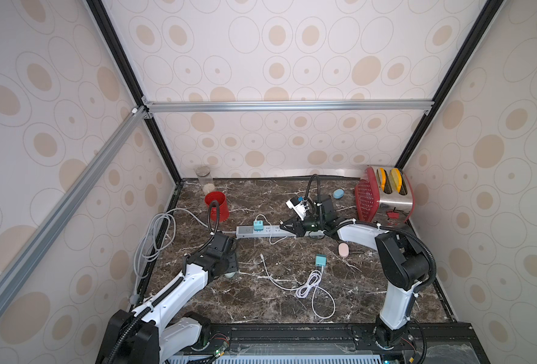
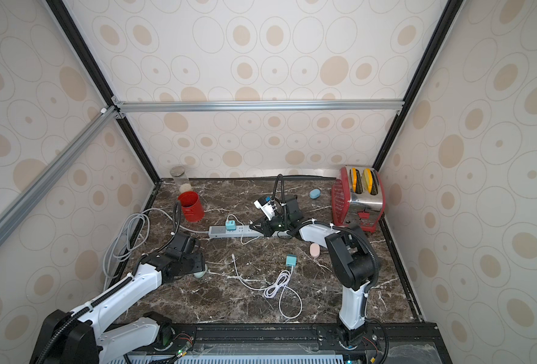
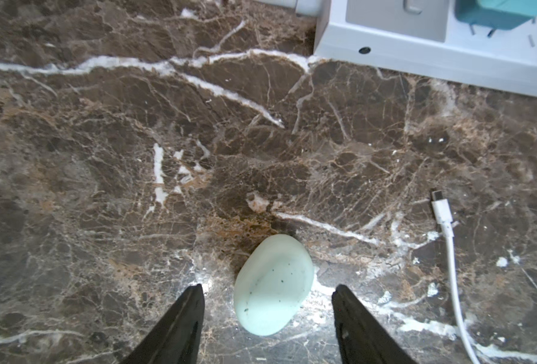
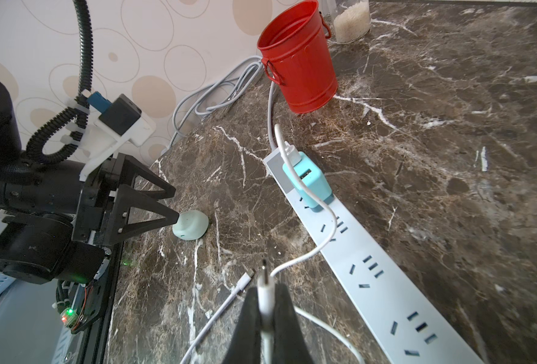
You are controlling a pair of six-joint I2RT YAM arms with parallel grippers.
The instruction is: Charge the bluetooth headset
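Note:
On the marble table lies a pale green, egg-shaped headset case. My left gripper is part open above it; the headset case shows between the fingers without visible contact. In the right wrist view, my right gripper is shut on a white cable end, its dark tip pointing up. That cable's other stretch loops to a teal charger plugged into the white power strip. A second white cable, coiled in part, runs from another teal charger; its loose connector lies right of the headset case.
A red bucket and a glass jar stand at the back left. At the back right is a red toaster. A blue case and a pink case lie near the right arm.

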